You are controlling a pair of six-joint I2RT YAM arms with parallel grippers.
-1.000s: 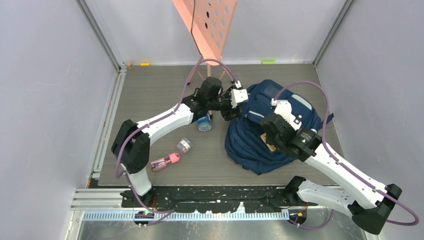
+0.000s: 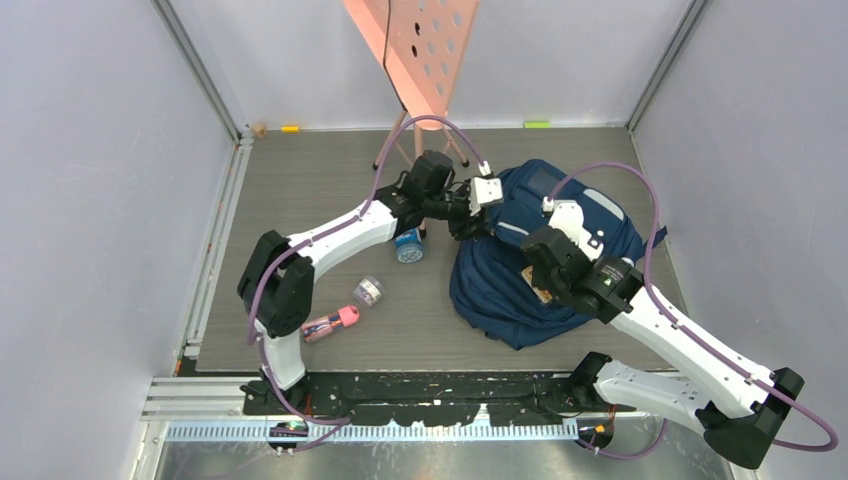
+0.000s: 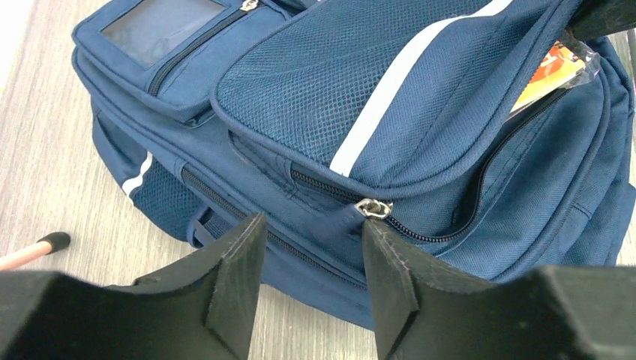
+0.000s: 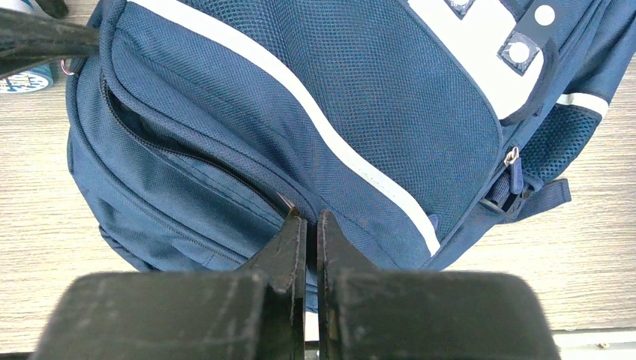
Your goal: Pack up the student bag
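The navy bag (image 2: 515,305) lies on the right half of the table, its main zipper (image 3: 472,217) partly undone and an orange packet (image 3: 553,73) showing inside the opening. At the bag's left side, my left gripper is open, fingers apart. Its blue zipper pull (image 3: 341,223) sits beyond the gap, close to the right fingertip; contact cannot be told. My right gripper is shut on the bag's fabric at the opening edge. Left on the table are a blue-lidded container (image 2: 408,248), a small clear jar (image 2: 369,291) and a pink-capped bottle (image 2: 330,323).
A pink perforated stand (image 2: 420,50) rises at the back, its legs just behind the left arm. Walls close in both sides. Bare table (image 2: 420,325) lies between the small jar and the bag.
My left gripper has shifted slightly to the right, toward the bag, and its arm has followed. The right arm, the bag and the loose items look unmoved.
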